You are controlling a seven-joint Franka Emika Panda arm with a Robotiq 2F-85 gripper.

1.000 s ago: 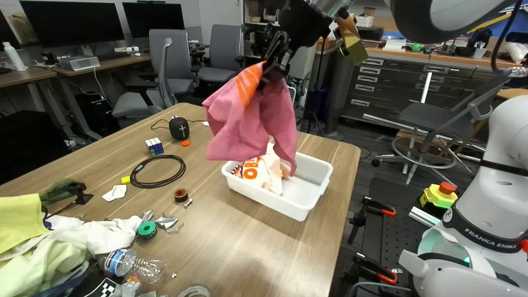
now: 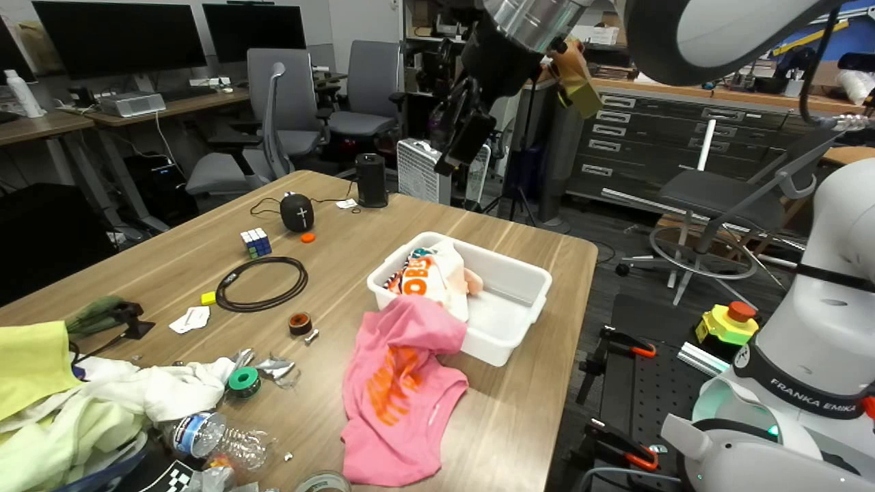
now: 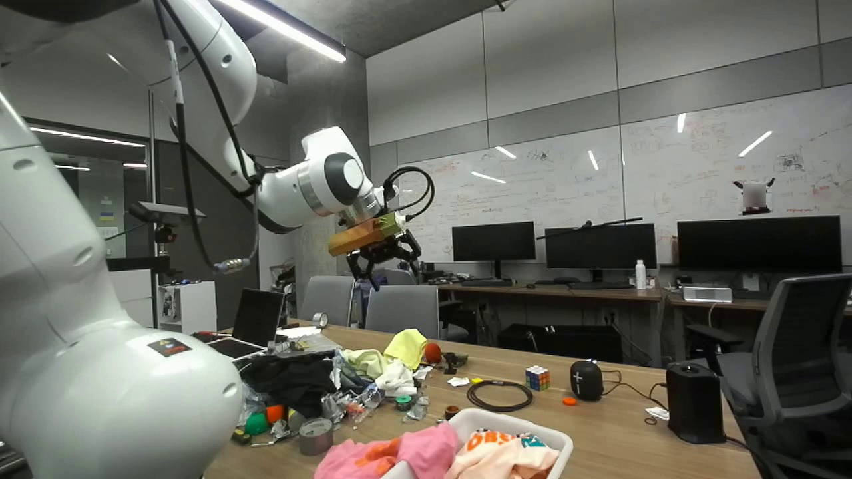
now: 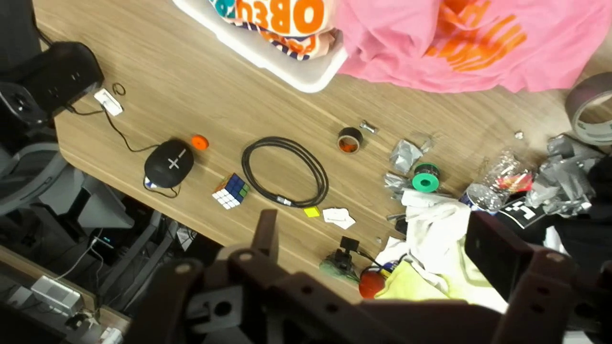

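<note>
A pink cloth (image 2: pixel 406 385) with an orange print lies mostly on the table, its upper edge draped over the near wall of the white bin (image 2: pixel 510 331). Inside that bin, at its left end, sits a peach cloth (image 2: pixel 440 275) with orange letters; the right end shows bare floor. High above the table my gripper (image 2: pixel 459 135) hangs clear of both cloths. Its two fingers (image 4: pixel 265 232) stand wide apart in the wrist view, with nothing held between them. In exterior view 2 the pink cloth (image 3: pixel 375 459) is cut off by the lower frame edge.
A coiled black cable (image 2: pixel 260 283), a Rubik's cube (image 2: pixel 256 242) and a round black speaker (image 2: pixel 297 212) lie farther back. White and yellow cloths (image 2: pixel 98 402), a plastic bottle (image 2: pixel 217 439) and scraps crowd the left side. Bare table lies right of the pink cloth.
A second ago the pink cloth hung from my gripper over the bin. Now it has been let go and lies across the bin's near edge and the table.
</note>
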